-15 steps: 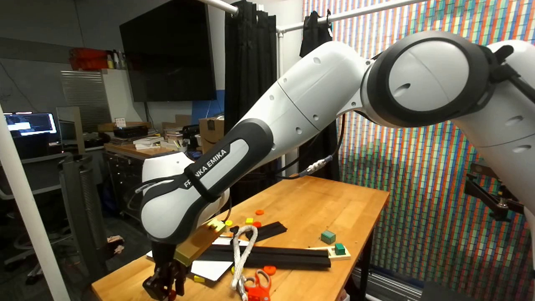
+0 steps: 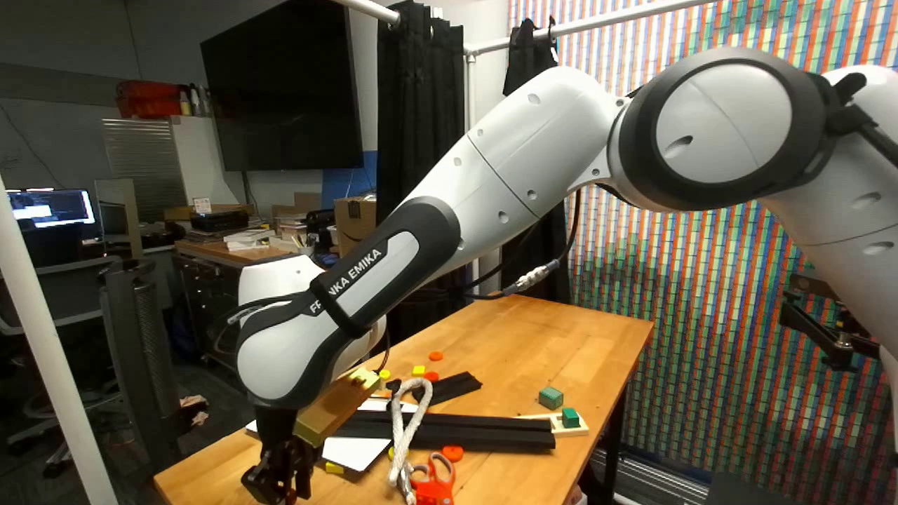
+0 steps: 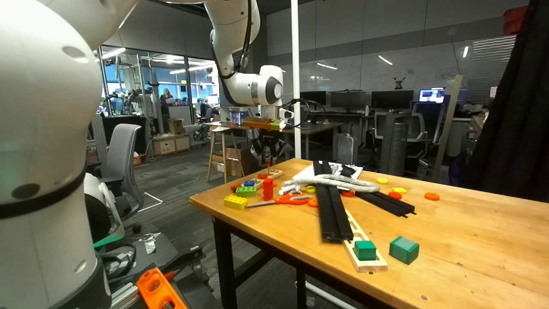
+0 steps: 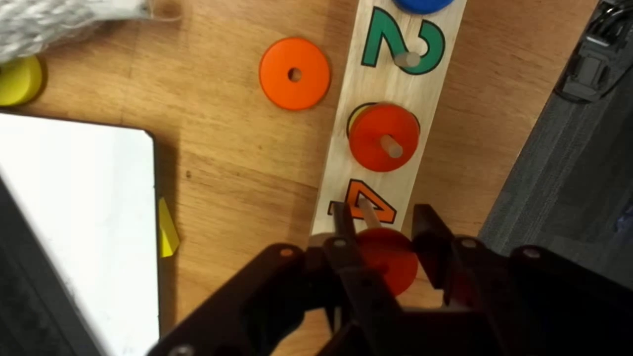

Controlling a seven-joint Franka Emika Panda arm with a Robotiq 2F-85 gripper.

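Observation:
In the wrist view, my gripper has a red disc (image 4: 388,261) between its part-spread fingers. The disc nearly fills the gap; whether both fingers press on it is unclear. It covers one end of the peg by the orange 4 on a wooden number board (image 4: 383,86). On the board's middle peg sits another red disc (image 4: 383,136), with a yellow edge showing under it. The peg by the green 2 is bare, and a blue disc (image 4: 424,3) lies beyond it. In exterior view 2 the gripper (image 3: 268,157) hangs just above the board.
An orange disc (image 4: 294,73) lies loose left of the board. Farther left are a white panel (image 4: 77,225), a yellow piece (image 4: 167,228) and rope (image 4: 65,26). Scissors (image 3: 293,200), bricks (image 3: 235,201) and black tracks (image 3: 333,208) crowd the table. The table's edge runs close to the board.
The arm is almost where it was, with only a slight shift at the gripper. A little red still shows by the fingertips. Nothing else on the table has visibly moved.

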